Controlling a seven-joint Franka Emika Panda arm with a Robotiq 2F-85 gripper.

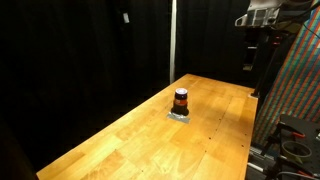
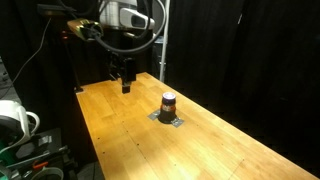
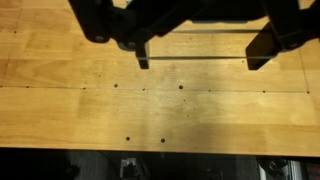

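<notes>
A small dark can-like object (image 1: 181, 98) with an orange-red band and a pale top stands upright in a black base on the wooden table (image 1: 120, 150). In the second exterior view the same dark object (image 2: 168, 103) is to the right of my gripper (image 2: 126, 84), which hangs above the table, apart from it. The wrist view has my gripper open, its two fingers far apart over bare wood with a thin band stretched between them. The object does not appear in the wrist view.
Silvery tape (image 1: 178, 117) lies around the foot of the black base. Most of the tabletop is clear. The table's edge (image 3: 200, 152) crosses the lower wrist view. Black curtains (image 1: 85, 60) hang behind, and a stool-like item (image 1: 295, 150) stands off the table at right.
</notes>
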